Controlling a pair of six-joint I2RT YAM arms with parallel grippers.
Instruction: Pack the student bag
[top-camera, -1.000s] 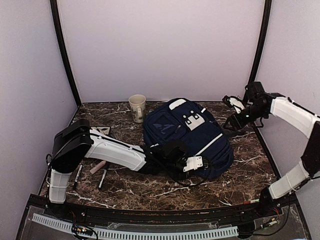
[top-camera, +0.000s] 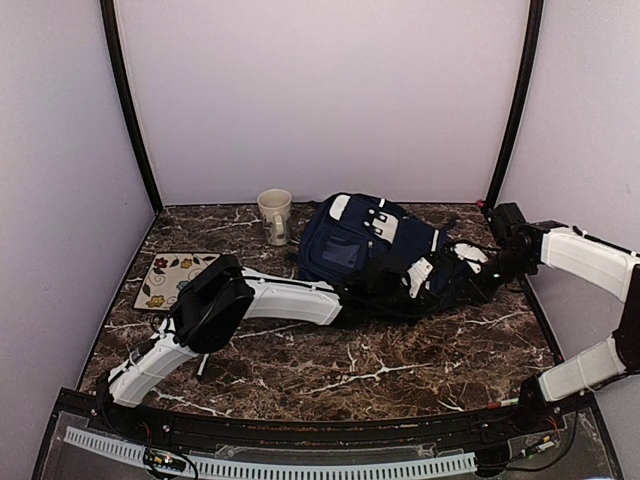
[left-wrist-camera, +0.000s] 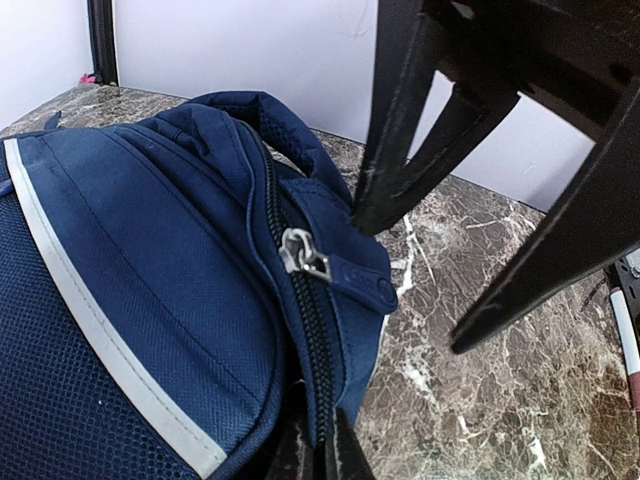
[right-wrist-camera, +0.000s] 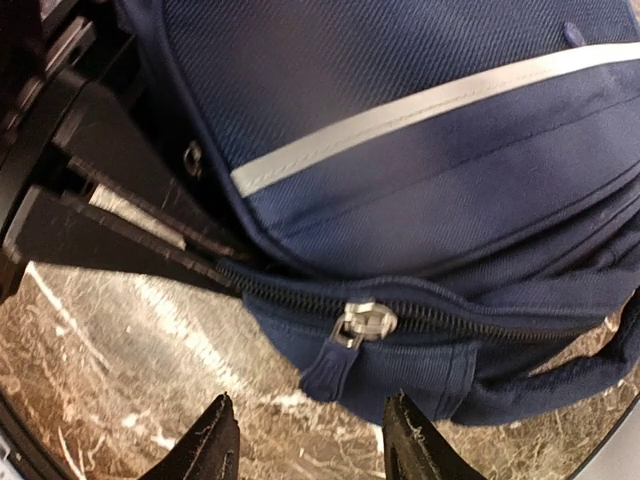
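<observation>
The navy backpack (top-camera: 368, 237) lies on the marble table, its open end toward my right arm. In the left wrist view my left gripper is shut on the zipper edge at the bag's mouth. A metal slider with a navy fabric pull tab (left-wrist-camera: 362, 284) sits farther along that zipper. My right gripper stands part open, with the pull tab (right-wrist-camera: 328, 372) just ahead of its fingertips, roughly between them but not gripped. The bag's inside is hidden.
A white mug (top-camera: 275, 217) stands behind the bag's left side. A flowered board (top-camera: 172, 279) lies at the left, partly covered by my left arm. A pen (top-camera: 203, 365) is in front of that arm. Clear table lies at the front right.
My left gripper has moved right and away from the front edge, and the bag's near end has shifted with it. The right gripper has come down and forward to the bag's mouth.
</observation>
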